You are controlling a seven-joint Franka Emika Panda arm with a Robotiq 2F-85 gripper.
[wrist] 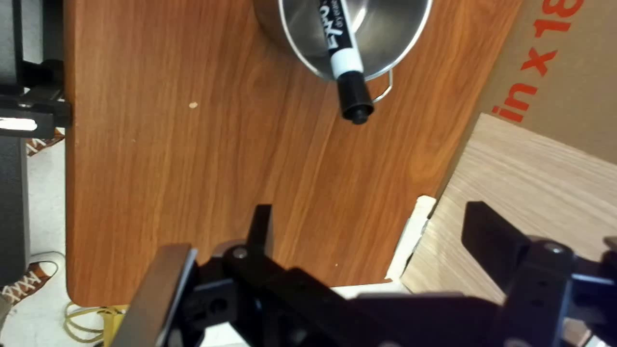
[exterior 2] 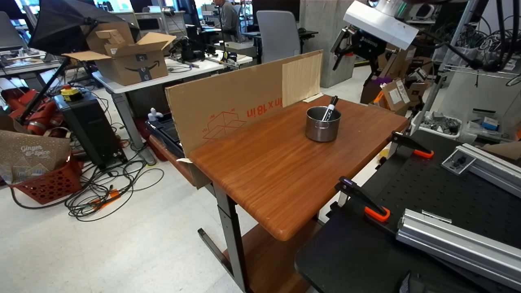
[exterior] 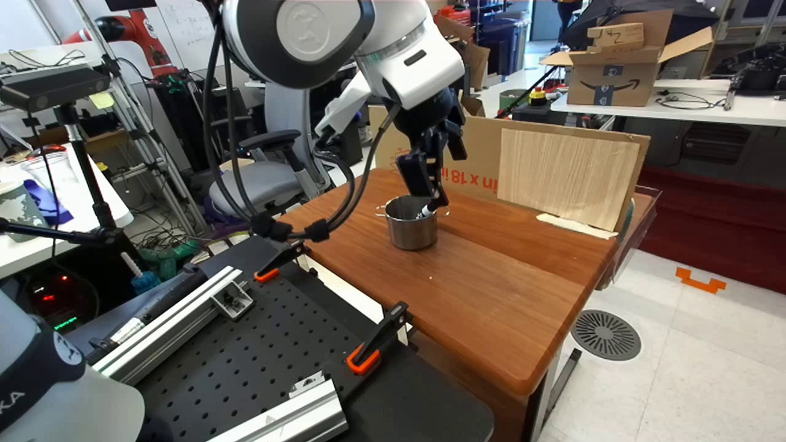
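Observation:
A steel pot (exterior 2: 320, 130) with small wire handles stands upright on the wooden table (exterior 2: 263, 168). Leaning inside it is a black-and-white Expo marker (wrist: 345, 60), its black capped end poking out over the rim. My gripper is open and empty; the wrist view shows its two fingers wide apart, with the marker and pot beyond them at the top. In exterior view 1 the gripper (exterior: 435, 173) overlaps the marker's top end, while exterior view 2 shows clear space between the raised gripper (exterior 2: 354, 56) and the pot.
A cardboard panel (exterior 2: 220, 107) with a pale wood-grain piece (exterior: 568, 177) lines the table's far edge. Orange-tipped clamps (exterior: 363, 358) grip the side near the black perforated board (exterior: 258, 353). Most of the tabletop around the pot is bare.

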